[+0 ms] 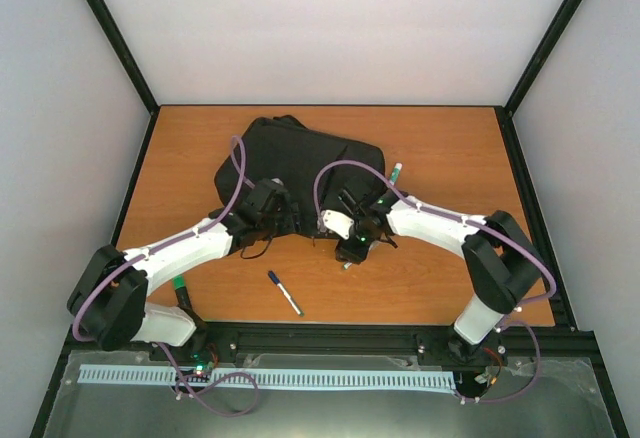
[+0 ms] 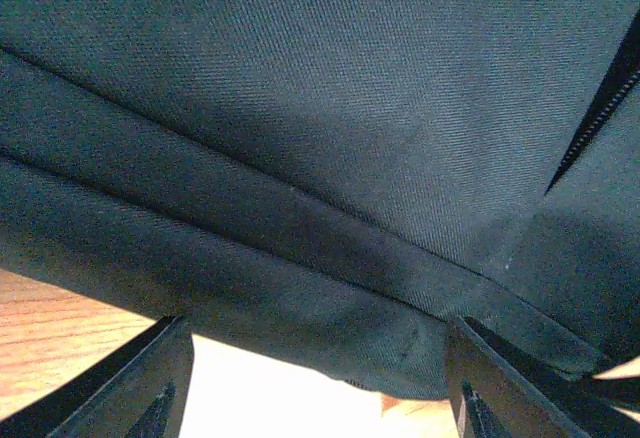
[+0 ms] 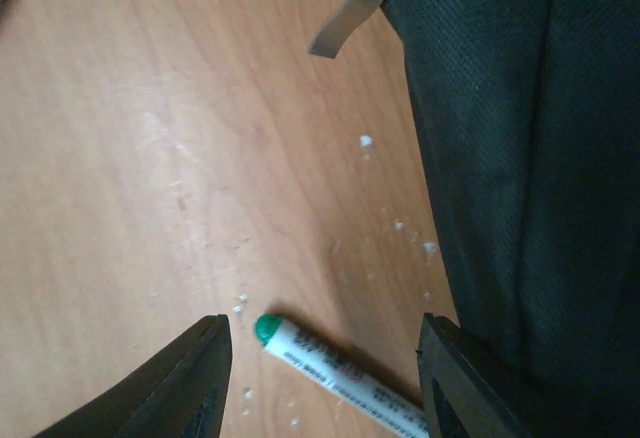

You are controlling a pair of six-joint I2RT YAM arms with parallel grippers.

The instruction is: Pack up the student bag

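The black bag (image 1: 300,163) lies on the table, and its dark cloth (image 2: 330,138) fills most of the left wrist view. By the bag's front edge, my left gripper (image 1: 292,220) is open, its fingers (image 2: 150,383) apart with no object gripped. My right gripper (image 1: 346,252) is low in front of the bag, open above a white pen with a green end (image 3: 345,376). That pen lies flat on the wood between and below the fingers; its far part is hidden by one finger. A blue-capped marker (image 1: 285,293) lies on the front table.
A green-ended dark marker (image 1: 180,292) is near the front left, beside the left arm. A white and teal item (image 1: 396,173) stands out right of the bag. A metal zipper pull (image 3: 345,20) hangs at the bag's edge. The right rear tabletop (image 1: 460,148) is clear.
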